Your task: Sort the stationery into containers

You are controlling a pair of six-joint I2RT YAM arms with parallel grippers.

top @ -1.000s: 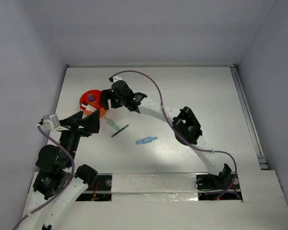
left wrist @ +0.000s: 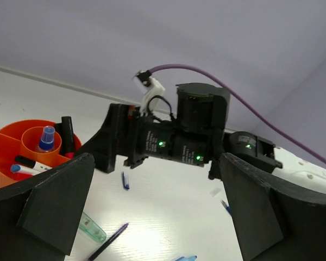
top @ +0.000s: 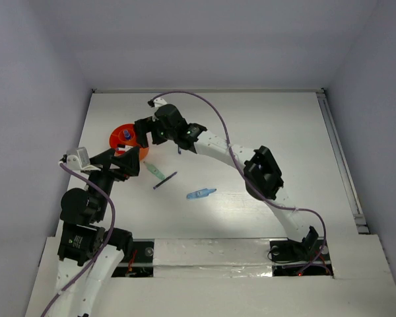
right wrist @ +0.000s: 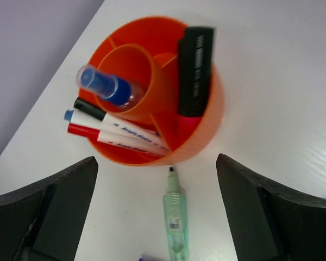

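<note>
An orange divided container [right wrist: 204, 130] holds a blue-capped bottle [right wrist: 106, 87], markers [right wrist: 119, 130] and black items [right wrist: 194, 70]. My right gripper [top: 142, 132] hangs over its right side, open, with nothing between its fingers. My left gripper [top: 124, 162] is open just in front of the container, also empty. Below the container lie a green correction pen [right wrist: 175, 223] and a dark purple pen [top: 165, 180]. A light blue item [top: 200, 193] lies farther toward the front; a small pen [left wrist: 125, 181] lies right of the container.
The right half of the white table [top: 290, 152] is clear. Grey walls [top: 376, 132] enclose the table at the back and sides. Both grippers are close together at the left half.
My left gripper has moved slightly up and right toward the container. My right gripper and arm have shifted a little, with the gripper moved up.
</note>
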